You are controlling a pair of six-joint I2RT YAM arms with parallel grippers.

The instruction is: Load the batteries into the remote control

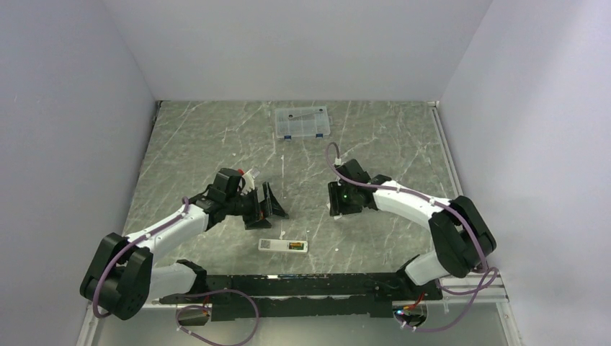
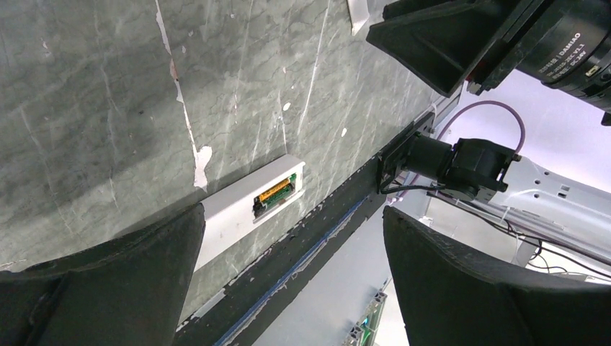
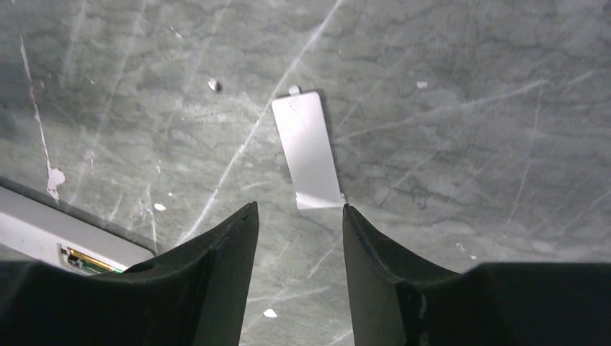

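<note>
The white remote control (image 1: 272, 246) lies on the table near its front edge, battery side up. Its compartment is uncovered, and an orange-and-dark battery (image 2: 274, 191) shows inside along one side; green shows beside it. My left gripper is open above the remote, nothing between its fingers. Flat on the table to the right lies the white battery cover (image 3: 308, 151), mostly hidden by the right arm in the top view. My right gripper has its fingers apart over the near end of the cover, holding nothing.
A clear plastic box (image 1: 302, 122) stands at the back of the table. A dark rail (image 1: 302, 285) runs along the front edge. Bare table lies between the two grippers, with small white chips on it.
</note>
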